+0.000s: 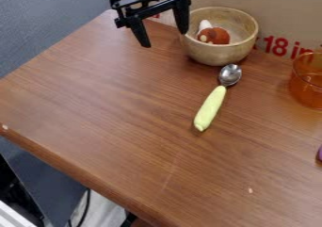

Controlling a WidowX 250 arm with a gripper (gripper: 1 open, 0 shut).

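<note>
My gripper [163,29] hangs open over the back of the table, its right finger just left of a wooden bowl [201,53], with nothing visible between the fingers. The bowl holds round reddish-brown items and a white one. Below the bowl lies a spoon [216,101] with a pale yellow-green handle and a metal head.
An orange transparent container [308,84] stands at the right edge, with a small purple thing [318,154] partly in view below it. The left and front of the wooden table [120,118] are clear. A cardboard panel stands behind the bowl.
</note>
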